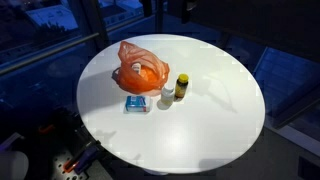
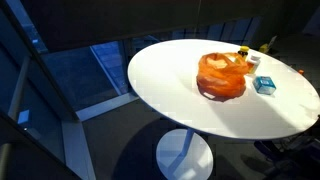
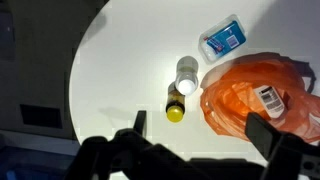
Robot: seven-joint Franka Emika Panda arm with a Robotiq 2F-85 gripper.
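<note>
A crumpled orange plastic bag (image 1: 145, 68) lies open on the round white table, with a white labelled item (image 3: 270, 101) inside it. Beside the bag, a small white bottle (image 1: 167, 97) stands upright, and a brown bottle with a yellow cap (image 1: 181, 86) is close by. A blue-and-white box (image 1: 137, 104) rests in front of the bag. From above in the wrist view, my gripper is open, its fingers wide apart; the yellow-capped bottle (image 3: 175, 112) shows between and beyond them, with nothing held.
The white table (image 1: 205, 130) has broad free room towards its front and right, and its round edge drops to a dark floor. Its pedestal base (image 2: 184, 155) stands below. Tall windows (image 2: 45, 75) line one side.
</note>
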